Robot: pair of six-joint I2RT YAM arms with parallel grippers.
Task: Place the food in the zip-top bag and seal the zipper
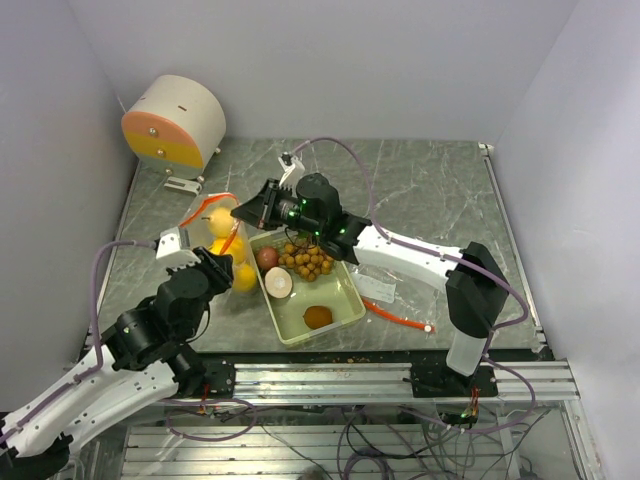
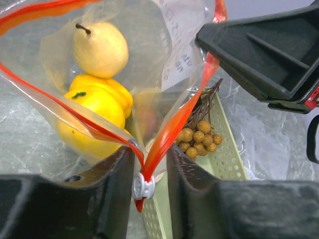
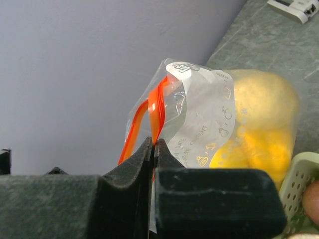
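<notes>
The clear zip bag [image 3: 199,114] stands with its orange-edged mouth spread; a pear [image 2: 99,49] and yellow peppers [image 2: 94,112] are inside it. My right gripper is shut on the orange rim at the bag's far side. In the left wrist view, the near corner of the rim, with the white zipper slider [image 2: 143,187], lies between the fingers of my left gripper. Those fingers are part open, with gaps showing on both sides of the orange strip. From above, the left gripper hangs at the bag's near edge.
A green basket [image 1: 345,305] right of the bag holds brown fruit on stems [image 1: 306,260], a cut white-faced piece [image 1: 278,282] and other food. An orange strip [image 1: 400,318] lies to the right of it. A rounded cabinet [image 1: 175,125] stands back left; the table's back right corner is clear.
</notes>
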